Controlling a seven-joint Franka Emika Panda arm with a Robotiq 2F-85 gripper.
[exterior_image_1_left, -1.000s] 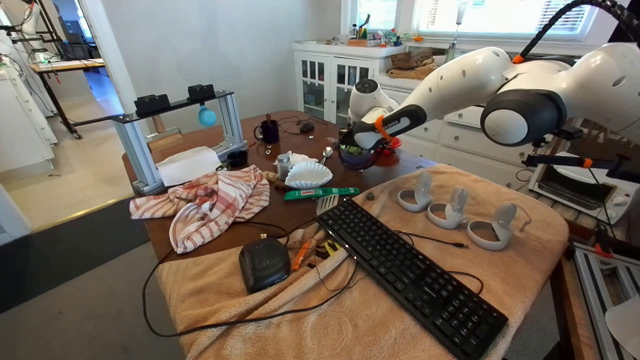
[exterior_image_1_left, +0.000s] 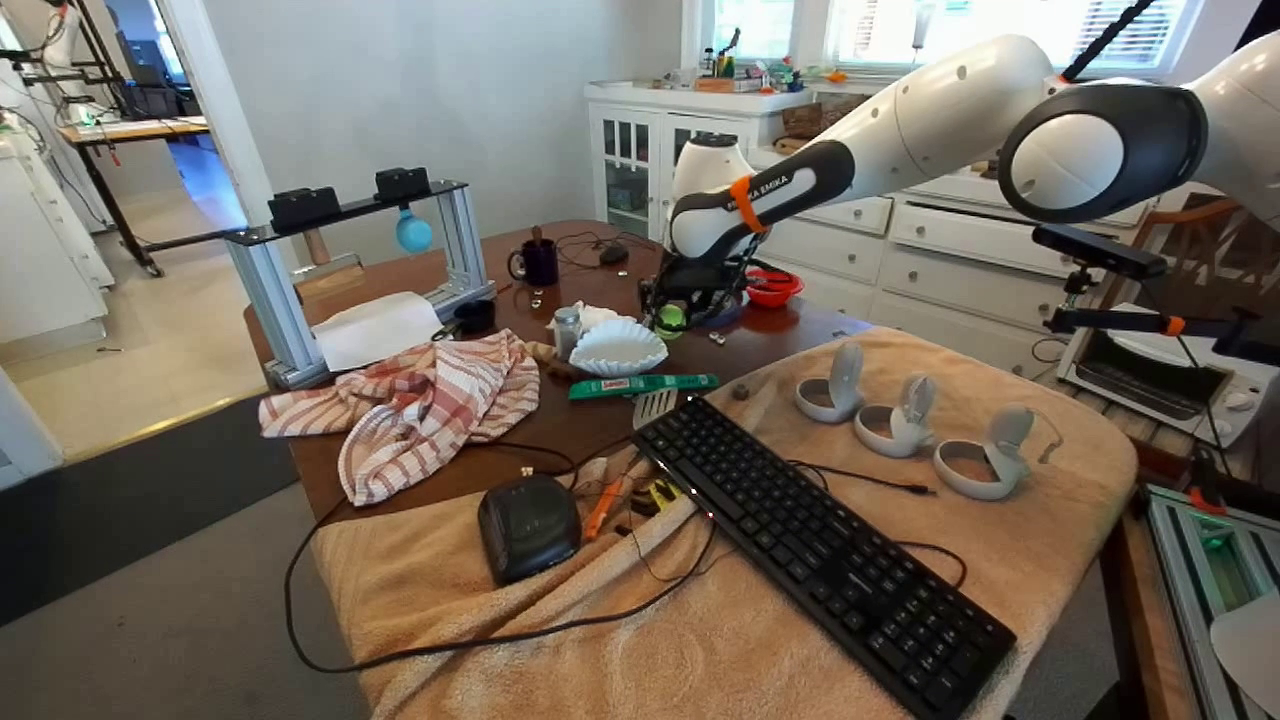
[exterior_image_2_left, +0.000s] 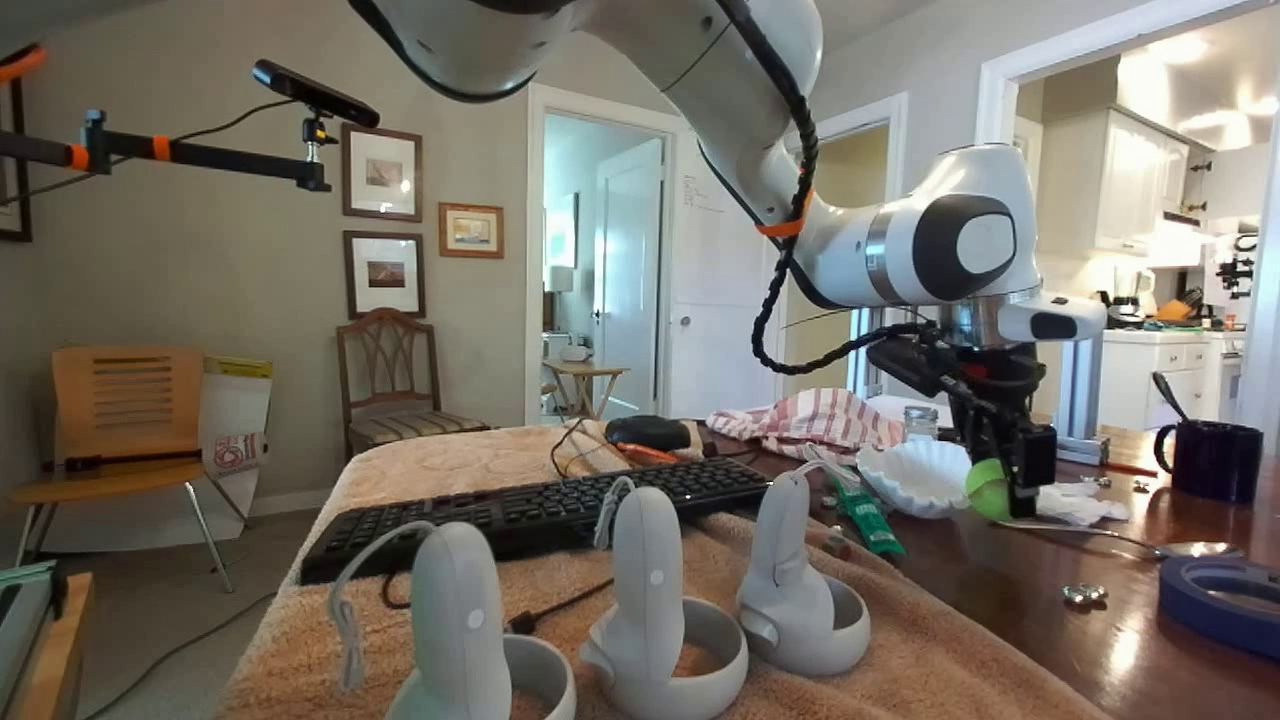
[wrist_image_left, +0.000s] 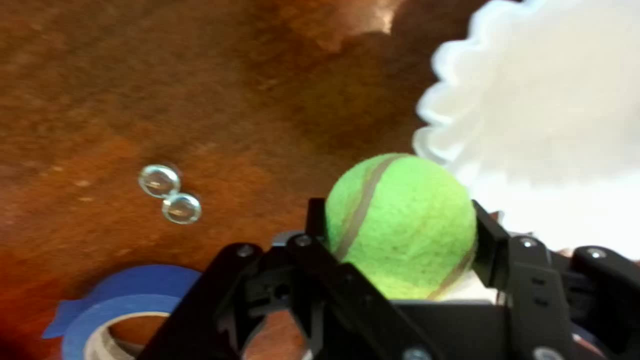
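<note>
A green tennis ball (wrist_image_left: 402, 222) sits between the two black fingers of my gripper, which is shut on it. Right beside the ball in the wrist view lies a white scalloped dish (wrist_image_left: 558, 96), its wavy rim close to the ball. In exterior view 2 the gripper (exterior_image_2_left: 1005, 486) points down at the dark table, with the ball (exterior_image_2_left: 987, 490) low against the dish's (exterior_image_2_left: 918, 474) right side. From exterior view 1 the ball (exterior_image_1_left: 671, 319) shows just beyond the dish (exterior_image_1_left: 619, 348). Whether it touches the table is hard to tell.
Blue tape (wrist_image_left: 129, 294) and two small glassy pieces (wrist_image_left: 171, 195) lie on the table. A spoon (exterior_image_2_left: 1188, 548) and dark mug (exterior_image_2_left: 1212, 458) stand nearby. Toward the front are a green tube (exterior_image_1_left: 642, 385), keyboard (exterior_image_1_left: 828, 552) and white controllers (exterior_image_1_left: 984, 454). A red bowl (exterior_image_1_left: 771, 286) sits behind.
My arm has swung left in exterior view 1, bringing the gripper from above the tape area to beside the white dish. The ball now shows there; the gripper covers the spoon.
</note>
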